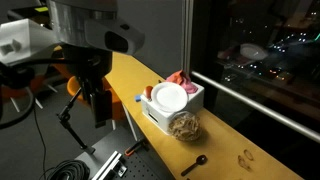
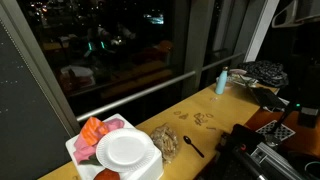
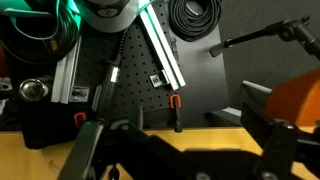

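Observation:
My gripper shows at the bottom of the wrist view, its dark fingers spread well apart, and I see nothing held between them. Exterior view 1 has the arm (image 1: 75, 45) large and close at the left, away from the objects on the wooden table. A white round plate or lid (image 2: 122, 148) rests tilted on a white bin (image 2: 150, 163). Red and pink items (image 2: 95, 131) stick out behind it. Beside the bin lies a brown, tangled bundle (image 1: 184, 127). Nearer the front is a dark spoon (image 1: 195, 164).
Small ring-like items (image 2: 201, 118) lie on the table, with a blue bottle (image 2: 221, 81) farther along. A window rail (image 1: 250, 103) borders the back. Below the wrist camera are a perforated dark plate (image 3: 135, 85), coiled cables (image 3: 193, 15) and the table edge (image 3: 40, 160).

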